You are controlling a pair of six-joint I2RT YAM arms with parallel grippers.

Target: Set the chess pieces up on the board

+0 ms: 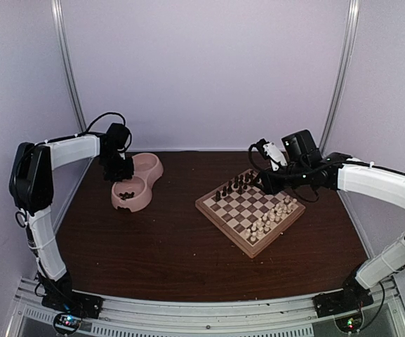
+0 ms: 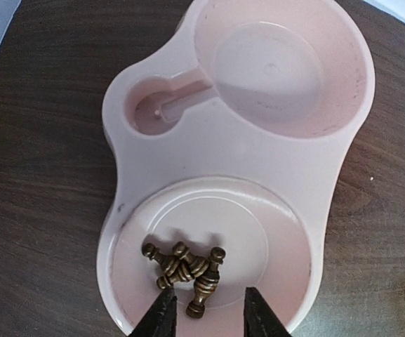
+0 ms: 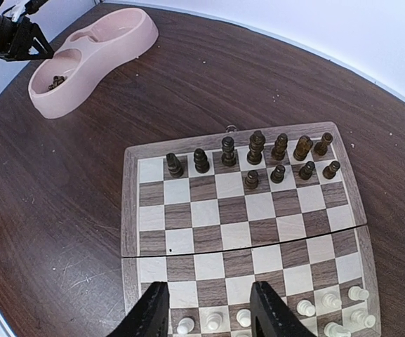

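Note:
Several dark pawns (image 2: 206, 282) lie jumbled in the front bowl of the pink dish (image 2: 216, 151). Above that bowl is my left gripper, its fingers apart and nothing held between them. The chessboard (image 3: 128, 210) fills much of the right wrist view. Along its far edge stand dark pieces (image 3: 256, 147), with a few dark pawns (image 3: 278, 173) before them on the right side. White pieces (image 3: 214, 321) stand at the near side. My right gripper hangs open and empty over the board.
The dish's rear bowl (image 2: 269, 70) is empty, as is its small side cup (image 2: 153, 112). Bare dark table (image 1: 160, 246) lies between dish and board and in front of both. Walls close in the back and sides.

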